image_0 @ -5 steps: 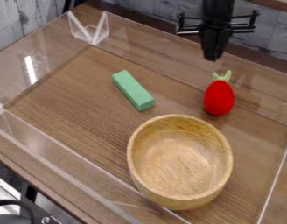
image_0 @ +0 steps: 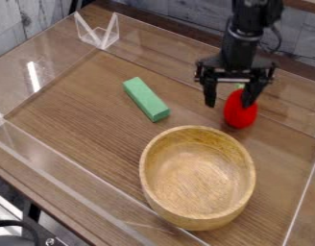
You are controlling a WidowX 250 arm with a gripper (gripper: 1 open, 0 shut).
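Note:
My gripper (image_0: 232,75) hangs in the upper right of the camera view, its dark fingers spread apart on either side, just above and partly in front of a red oval object (image_0: 240,113) with a small green top. Whether the fingers touch it is unclear. A green block (image_0: 145,99) lies on the table to the left. A round tan bowl (image_0: 199,211) sits in the lower middle.
The wooden table (image_0: 58,144) is otherwise clear on the left and along the right side. A clear plastic V-shaped object (image_0: 101,32) stands at the back left. Dark cables lie at the lower left corner.
My gripper has come down and forward from the back edge toward the red object. The red object, green block and bowl look unmoved.

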